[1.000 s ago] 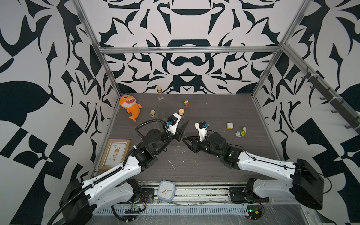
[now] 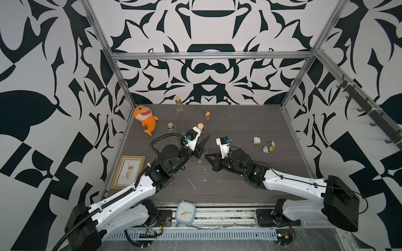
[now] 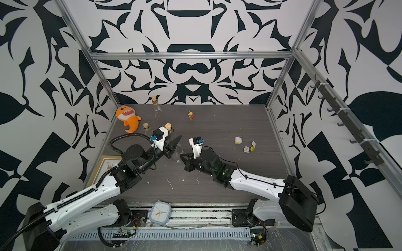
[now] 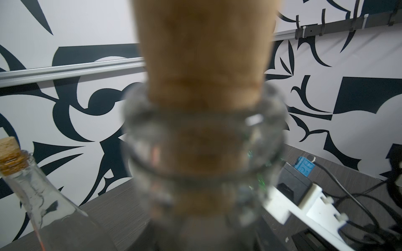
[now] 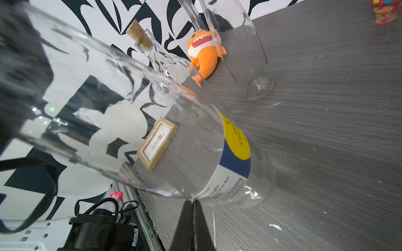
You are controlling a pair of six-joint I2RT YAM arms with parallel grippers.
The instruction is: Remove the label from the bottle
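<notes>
A clear glass bottle (image 5: 125, 113) with a cork (image 2: 200, 126) is held tilted over the table, my left gripper (image 2: 204, 144) shut around its neck. In the left wrist view its blurred glass neck (image 4: 205, 146) fills the middle and hides most of the left fingers. Near the bottle's base, a yellow, blue and white label (image 5: 234, 154) is on the glass. My right gripper is shut, its fingertips right at the label's white lower corner. Whether a thin edge of the label is pinched there, I cannot tell.
More corked bottles (image 5: 242, 54) stand behind, close to the left arm. Label scraps (image 2: 256, 140) lie at the table's right. An orange shark toy (image 2: 145, 118), a picture frame (image 2: 127, 172) and a small figurine (image 2: 208, 115) sit around. The right rear is largely clear.
The held bottle's cork has shifted slightly left and down in the top left view. My right arm has moved a little to the left, and the left arm looks nearly still.
</notes>
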